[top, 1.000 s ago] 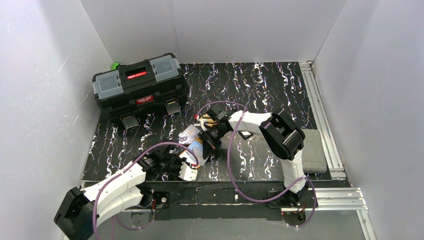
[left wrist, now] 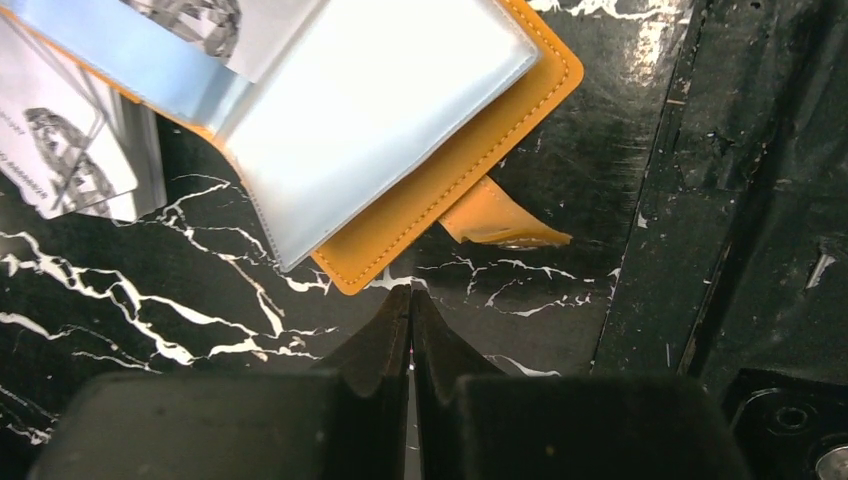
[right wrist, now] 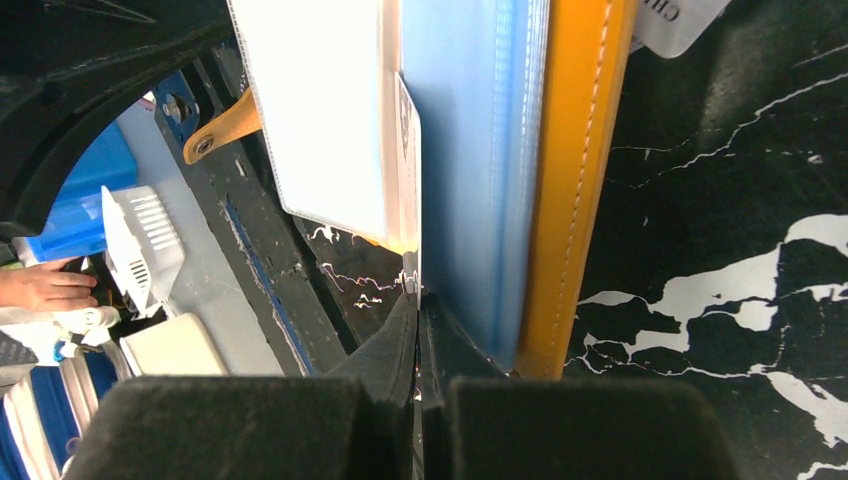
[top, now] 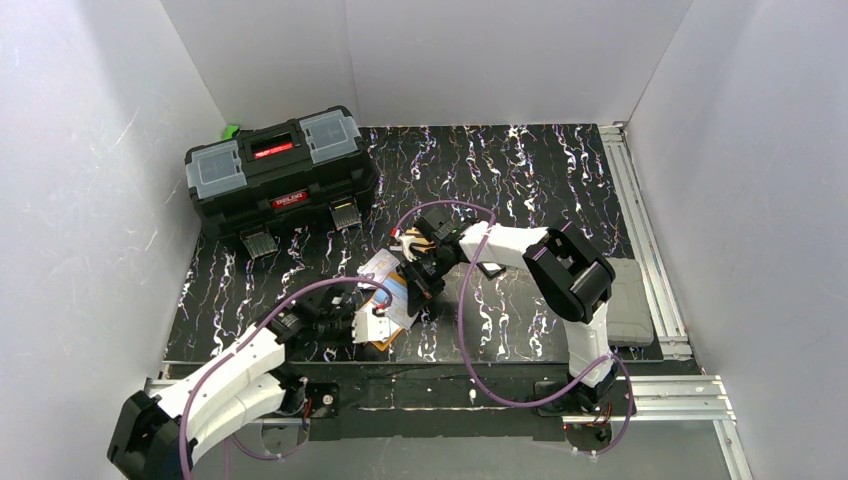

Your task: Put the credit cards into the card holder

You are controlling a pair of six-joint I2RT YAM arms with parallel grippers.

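The orange card holder (left wrist: 470, 178) lies open on the dark marbled table, its pale, clear-looking pages (left wrist: 370, 110) fanned out and an orange strap (left wrist: 503, 218) sticking out of one side. Just off the holder's corner, my left gripper is shut with nothing between its fingertips. In the right wrist view a thin white card (right wrist: 408, 165) stands edge-on, and my right gripper is shut on its lower end. White cards with grey print (left wrist: 75, 150) lie beside the holder. From above, both arms largely cover the holder (top: 395, 300).
A black toolbox (top: 285, 185) stands at the back left. A small dark item (top: 491, 270) lies beneath the right arm, and a grey case (top: 629, 305) sits at the right edge. The back right of the table is clear.
My left gripper has shifted slightly toward the back and left, uncovering more of the holder's orange front edge. The right arm has stayed nearly still.
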